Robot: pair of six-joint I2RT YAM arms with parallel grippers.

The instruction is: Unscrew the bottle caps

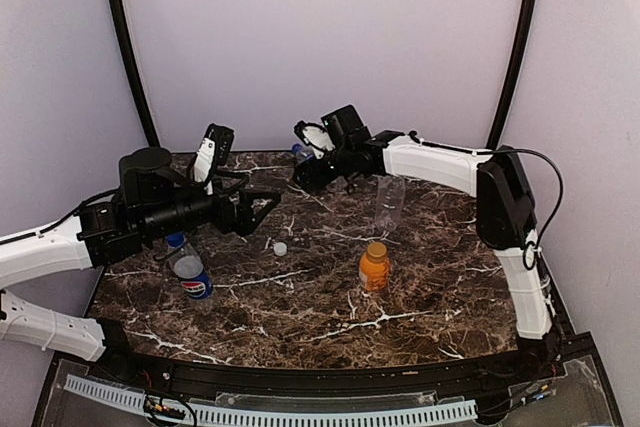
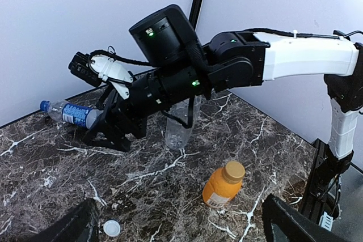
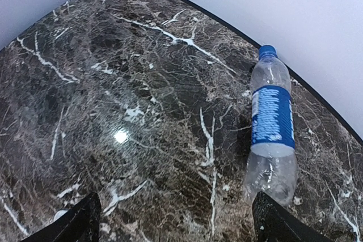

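A blue-capped bottle (image 3: 272, 117) with a blue label lies on its side at the back of the table; my open right gripper (image 1: 316, 173) hovers over it, empty, its right finger in line with it in the right wrist view. My open left gripper (image 1: 250, 209) hangs at the left, holding nothing, near an upright Pepsi bottle (image 1: 192, 275) with a blue cap. An orange bottle (image 1: 374, 269) with an orange cap stands at front right. A clear bottle (image 2: 177, 128) stands behind it, its top hidden by the right arm in the left wrist view.
A loose white cap (image 1: 280, 248) lies mid-table. The table (image 1: 300, 327) is otherwise clear across the front middle and right. Walls close it in at the back and sides.
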